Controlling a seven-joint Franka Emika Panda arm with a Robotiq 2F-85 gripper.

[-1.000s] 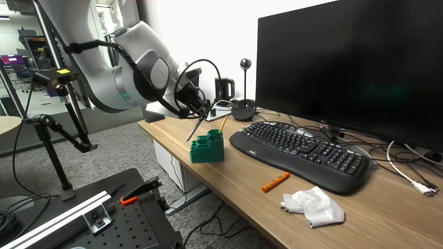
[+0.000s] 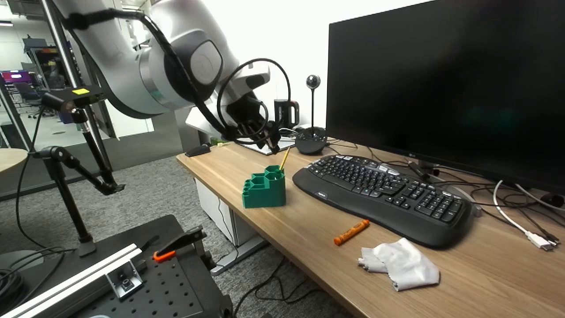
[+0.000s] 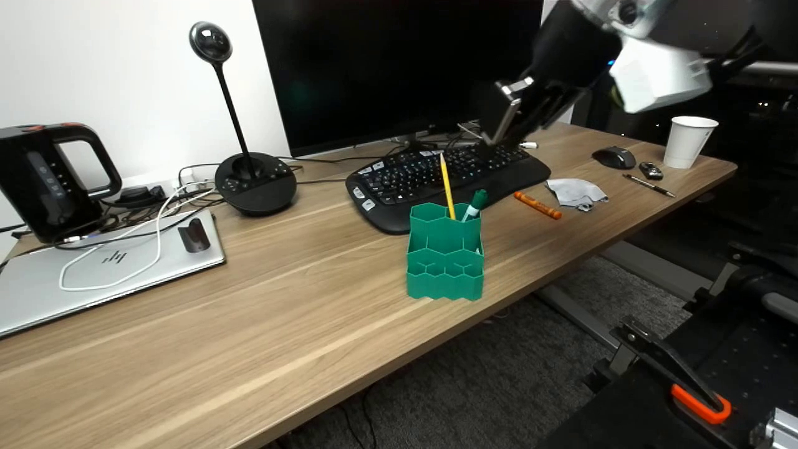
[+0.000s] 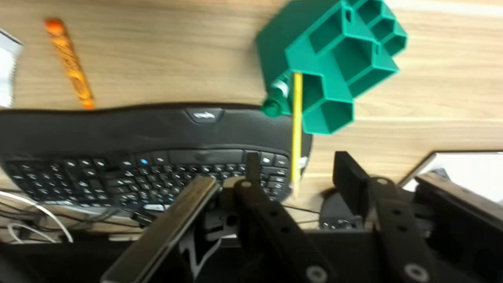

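Observation:
The green holder (image 2: 264,190) with honeycomb-shaped compartments stands upright on the desk. A yellow pencil (image 3: 447,186) and a green-capped marker (image 3: 475,203) lean in its taller rear part. My gripper is open, with a clear gap between its fingertips and nothing held there. In the wrist view the pencil's upper end points toward that gap, but the other views show the gripper (image 2: 271,145) raised above the holder. An orange crayon-like marker (image 2: 352,232) lies on the desk before the keyboard, and a crumpled grey cloth (image 2: 400,263) is close to it.
A black keyboard (image 2: 389,197) runs alongside under the large monitor (image 2: 445,95). Farther off are a webcam stand (image 3: 255,183), a kettle (image 3: 56,183), a laptop (image 3: 112,262), a mouse (image 3: 614,156), a pen (image 3: 649,186) and a white cup (image 3: 689,142). Bare desk lies left of the holder in exterior view 2.
The arm has risen and shifted toward the monitor side, away from the holder's front. A slim grey shape that stuck down from the gripper no longer shows. Holder, pencil, orange marker and cloth have stayed put.

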